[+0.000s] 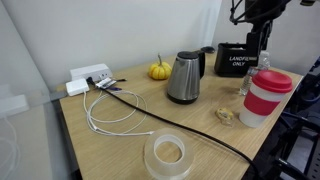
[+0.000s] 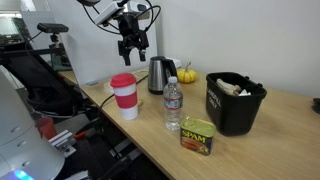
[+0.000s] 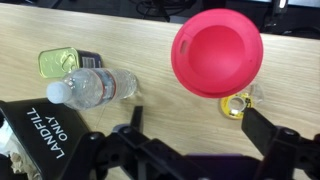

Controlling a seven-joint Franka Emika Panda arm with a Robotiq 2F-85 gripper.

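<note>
My gripper stands open in the wrist view, its dark fingers wide apart with only bare table between them. A white cup with a red band and red lid stands upright near the table edge; from above its lid lies ahead of the fingers, not between them. In exterior view 2 the gripper hangs in the air above the level of the cup, apart from it. Beside the cup is a small yellowish ring with a clear piece attached.
A water bottle, a Spam can and the black landfill bin stand to one side. A kettle, small pumpkin, white tape roll and cables occupy the rest. Open table lies in front of the can.
</note>
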